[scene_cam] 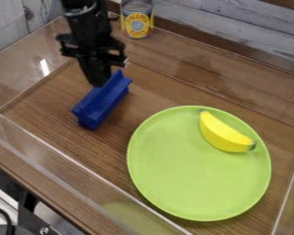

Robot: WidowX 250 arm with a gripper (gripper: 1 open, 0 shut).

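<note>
A long blue block (100,103) lies on the wooden table, left of a green plate (198,174). My dark gripper (98,66) hangs just above and behind the block's far end; its fingertips are blurred, and I see nothing held between them. A yellow banana (226,134) rests on the plate's upper right.
A can with a yellow label (136,18) stands at the back beside the arm. The wooden table (198,69) is clear behind the plate. A raised clear edge runs along the left and front.
</note>
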